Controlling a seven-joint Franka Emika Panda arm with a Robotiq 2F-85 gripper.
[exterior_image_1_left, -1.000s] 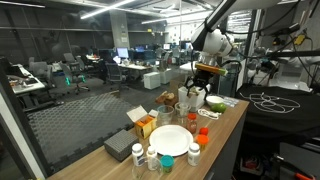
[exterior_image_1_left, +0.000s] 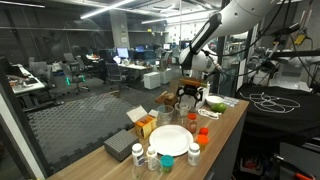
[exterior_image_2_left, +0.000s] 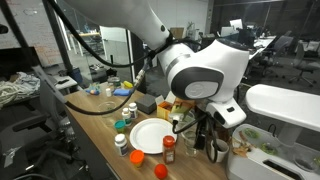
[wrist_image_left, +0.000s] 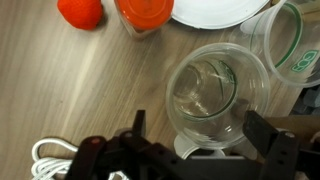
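My gripper is open, its two dark fingers spread to either side of a clear glass jar (wrist_image_left: 216, 85) seen from above. Nothing is clamped between them, though how far down they reach beside the glass is hard to tell. In the first exterior view the gripper (exterior_image_1_left: 187, 99) hangs low over the table behind the white plate (exterior_image_1_left: 172, 139). From the second exterior view, the white arm (exterior_image_2_left: 205, 80) covers much of the area around the jar.
A red-lidded jar (wrist_image_left: 146, 10) and a red round object (wrist_image_left: 80, 11) lie near the glass. Another glass with green print (wrist_image_left: 297, 42) stands close on the right. A white cable (wrist_image_left: 45, 160) lies at lower left. Small bottles (exterior_image_1_left: 152, 158) occupy the table's near end.
The arm has come down and slightly left, bringing my gripper closer to the table. The objects on the table appear unmoved.
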